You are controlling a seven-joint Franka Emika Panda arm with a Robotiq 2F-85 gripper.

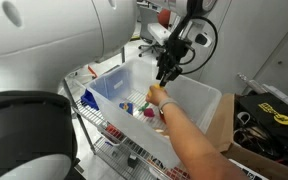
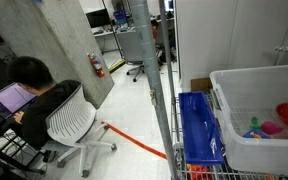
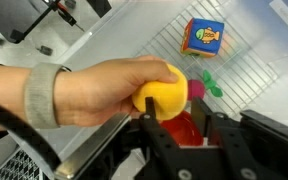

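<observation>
A person's hand holds a round yellow object just ahead of my gripper in the wrist view. My fingers are open, and the object is in the person's fingers. Exterior view 1 has the forearm reaching in from the lower right, with the yellow object below my gripper, over the bin. Under the hand, a red bowl shows in part between my fingers in the wrist view.
The white bin holds small toys, among them a blue picture cube and a green piece. A blue tray stands beside the bin. Dark tools lie to the right; the person's arm crosses the bin's near wall.
</observation>
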